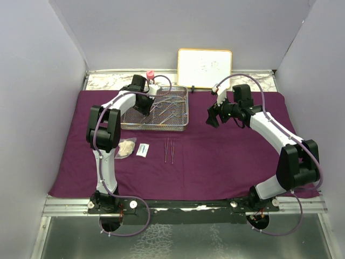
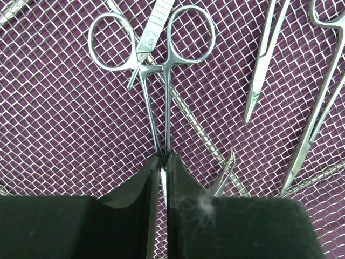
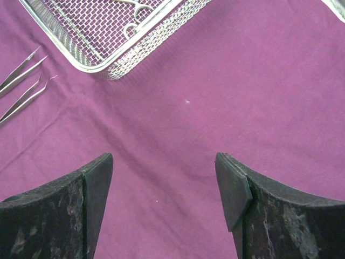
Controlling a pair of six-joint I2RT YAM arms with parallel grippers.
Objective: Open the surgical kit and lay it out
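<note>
My left gripper [image 1: 146,112] is inside the mesh instrument tray [image 1: 156,126]. In the left wrist view its fingertips [image 2: 165,159] are close together at the shanks of a ringed clamp [image 2: 168,97]; whether they grip it is unclear. A scalpel handle [image 2: 154,22] lies under the clamp's rings, with more instruments to the right. My right gripper stands open and empty over the cloth, right of the tray. Two tweezers [image 3: 24,101] lie outside the tray.
A gauze bag [image 1: 126,148] and a white packet [image 1: 142,150] lie in front of the tray. A white board [image 1: 205,67] stands at the back. The purple cloth [image 1: 226,167] is clear at centre right.
</note>
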